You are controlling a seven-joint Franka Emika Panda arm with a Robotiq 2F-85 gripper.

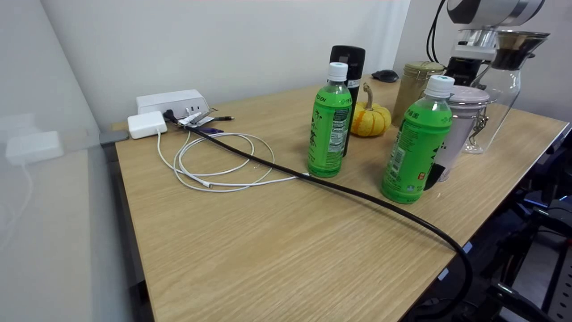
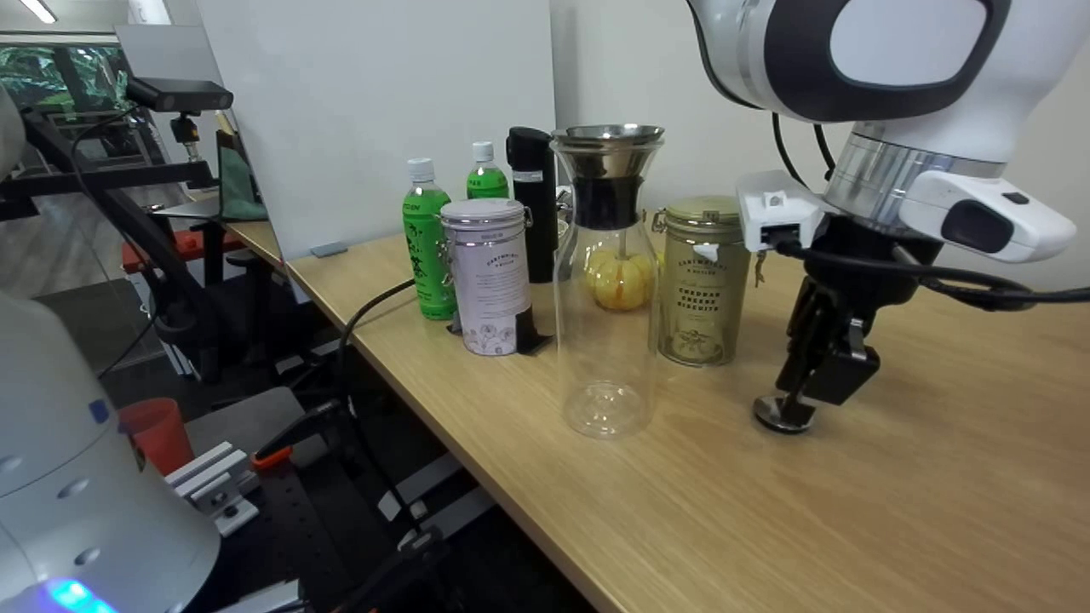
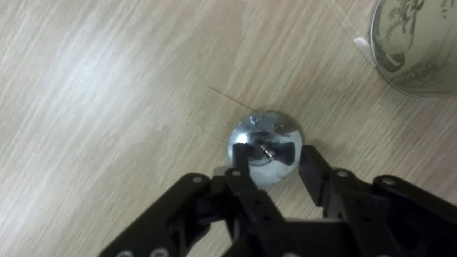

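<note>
A small round, shiny metal lid-like piece (image 3: 280,124) with a central knob lies on the wooden table in the wrist view. Directly over it, my gripper points down with its fingers apart, one on each side of the knob. Whether either finger touches the knob is hard to tell. From the second exterior view, the metal piece (image 2: 773,414) shows at the tip of my gripper (image 2: 812,392), on or very close to the table. My fingertips are mostly hidden behind the jars and carafe in the first exterior view.
Close by stand a greenish canister (image 2: 700,306) and a glass carafe (image 2: 605,378) with a metal-topped neck. Farther off are a pale lilac canister (image 2: 488,271), a small pumpkin (image 1: 371,120), a black bottle and two green bottles. Bare table (image 2: 920,490) lies in front of the gripper.
</note>
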